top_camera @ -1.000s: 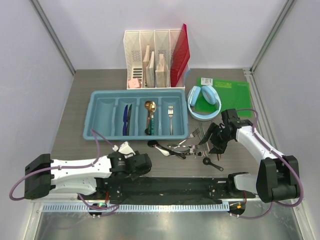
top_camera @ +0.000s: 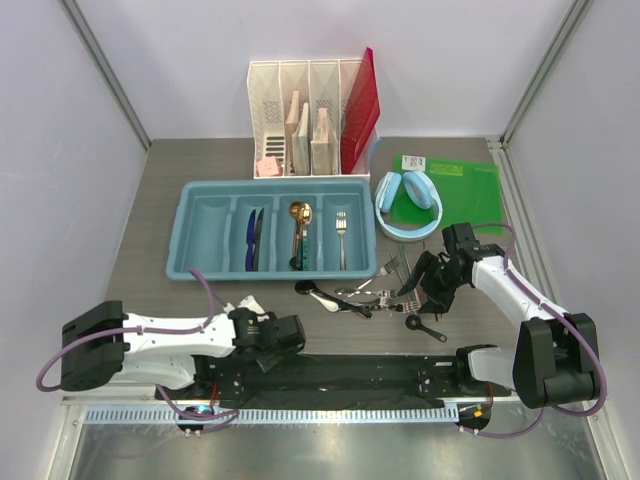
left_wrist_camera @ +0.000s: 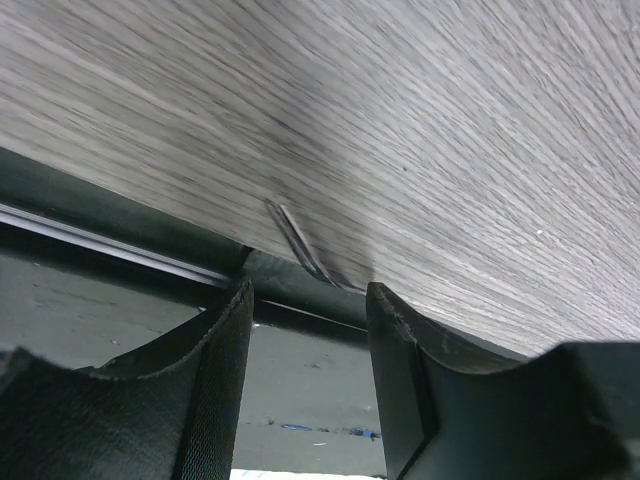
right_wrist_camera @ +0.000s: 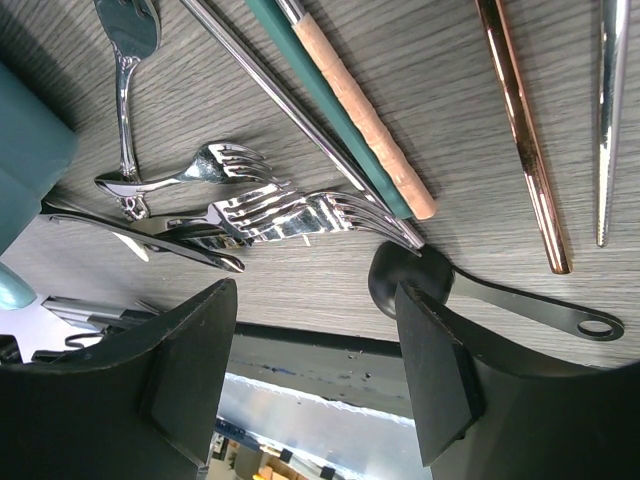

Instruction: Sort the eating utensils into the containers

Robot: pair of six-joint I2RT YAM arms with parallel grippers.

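The blue tray [top_camera: 188,225] holds knives [top_camera: 254,240] in one compartment, gold and green-handled spoons [top_camera: 301,235] in another, and a single fork [top_camera: 341,238] to their right. In front of it, several forks [right_wrist_camera: 270,212] lie in a heap with other cutlery. A black spoon [right_wrist_camera: 413,275] rests by the table's front edge, below my open right gripper; nothing is between its fingers. Dark and white-handled spoons [top_camera: 325,297] lie near the tray's front rim. My left gripper is open and empty over the table edge.
A blue headset [top_camera: 410,205] and green sheet [top_camera: 470,195] are beyond the cutlery at right. Behind the tray stands a white rack [top_camera: 267,100] with a red panel [top_camera: 362,115]. Table space left of the tray is bare.
My left arm has shifted slightly farther right than a second ago. The right arm is nearly still, and the cutlery lies as before.
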